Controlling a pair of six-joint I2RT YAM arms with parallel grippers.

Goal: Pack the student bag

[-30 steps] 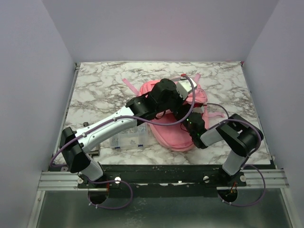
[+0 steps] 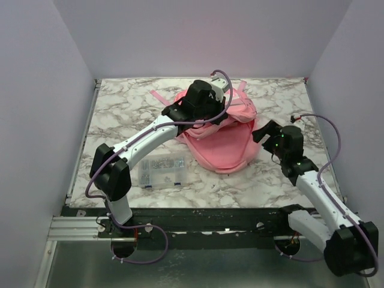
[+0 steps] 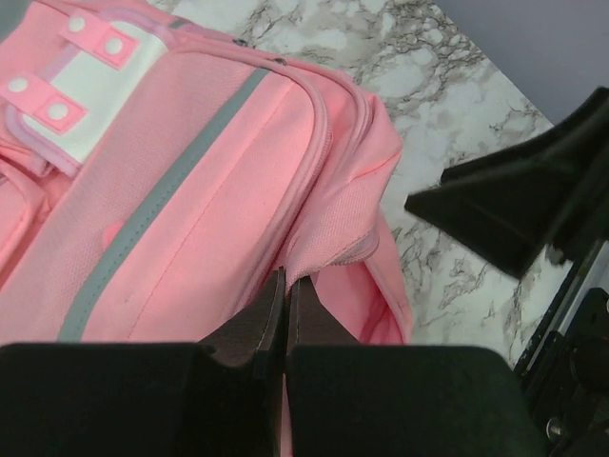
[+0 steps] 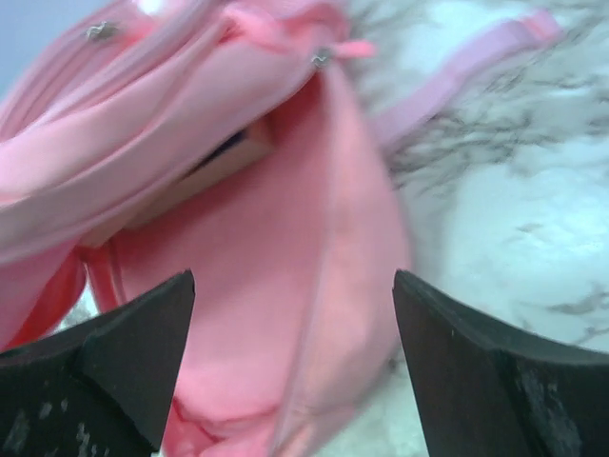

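Note:
The pink bag lies open at the table's middle, its front panel spread toward me. My left gripper is over the bag; in the left wrist view its shut fingertips pinch a fold of the bag's pink fabric. To the right of the bag, my right gripper stands open and apart from it. Between its fingers in the right wrist view I see only the bag's pink panel beyond. A brownish box-like item shows inside the bag, partly covered by the flap.
A clear flat case lies left of the bag, beneath the left arm. A pink strap extends onto the marble table. Bare table lies at the front right and far left.
My right gripper has come out of the bag and swung right, showing nothing held. My left gripper has shifted away from the front edge, and the bag has slid the same way.

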